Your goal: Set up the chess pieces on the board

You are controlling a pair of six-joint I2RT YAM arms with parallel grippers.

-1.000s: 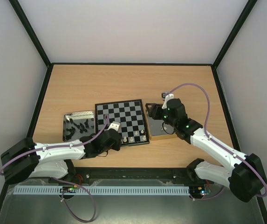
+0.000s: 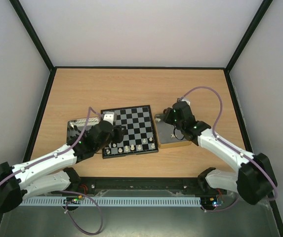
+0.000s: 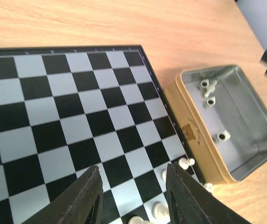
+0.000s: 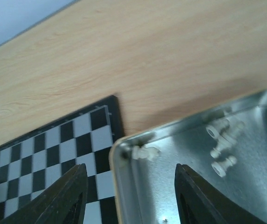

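Observation:
The chessboard (image 2: 131, 123) has white pieces (image 2: 139, 147) along its near edge; more show at the lower right in the left wrist view (image 3: 160, 211). My left gripper is open over the board, nothing visible between its fingertips. My right gripper is open above the box of white pieces (image 3: 194, 121), nothing between its fingers. In the right wrist view, several white pieces lie in that box, one (image 4: 145, 152) in the corner near the board and others (image 4: 224, 165) to the right.
A metal tray (image 2: 76, 128) of dark pieces sits left of the board, partly behind my left arm. Bare wooden table (image 2: 131, 86) is free behind the board and boxes. Walls surround the table.
My left arm has risen and shifted left and back over the board's left side, covering part of the dark-piece tray. The right arm has moved slightly right.

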